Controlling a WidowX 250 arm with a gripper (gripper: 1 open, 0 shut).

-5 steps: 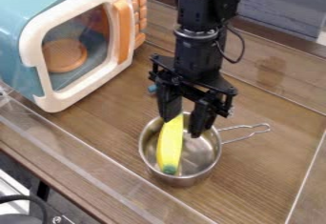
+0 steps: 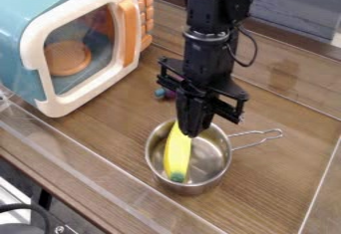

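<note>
A yellow banana-like object with a green tip lies tilted in a steel pot with a wire handle pointing right. My black gripper hangs over the pot and is shut on the upper end of the yellow object, which its fingers partly hide.
A toy microwave in light blue, white and orange stands at the upper left. Small blue and dark objects sit behind the gripper. The wooden counter is clear at the right, with a wall at the back.
My gripper's fingers were spread apart about a second ago and have closed on the yellow object's upper end. The pot has stayed in place.
</note>
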